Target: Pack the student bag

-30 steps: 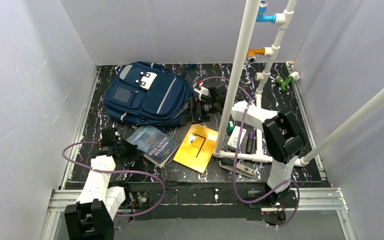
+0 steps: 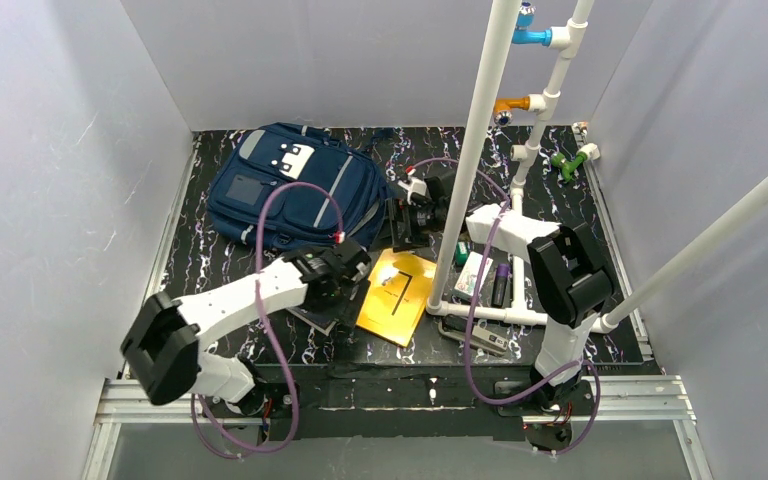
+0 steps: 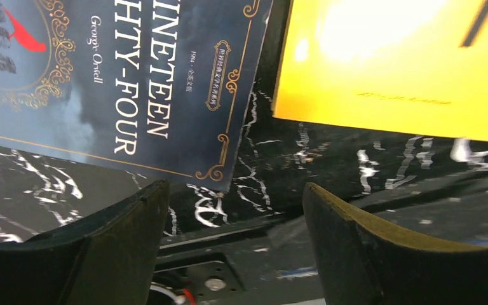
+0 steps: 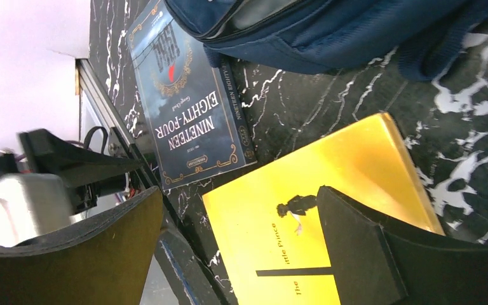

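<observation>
A navy backpack (image 2: 295,190) lies at the back left. Its lower edge (image 4: 305,47) crosses the top of the right wrist view. In front of it the dark blue Nineteen Eighty-Four book (image 3: 159,82) lies flat, mostly covered by my left arm from above. Beside it rests the yellow Little Prince book (image 2: 397,297). My left gripper hovers over the near edge of the dark book, open and empty. Over the yellow book, close to the bag's right side, my right gripper is open too, its fingers apart with nothing held.
White pipes (image 2: 480,150) rise right of the yellow book. Behind and beside their base lie a white box (image 2: 473,277), a purple cylinder (image 2: 501,285) and a grey case (image 2: 473,336). Bare floor shows along the front left.
My left arm has swung right from beside the dark book to above it, covering most of it from the top. The right gripper has shifted only slightly. The books look still.
</observation>
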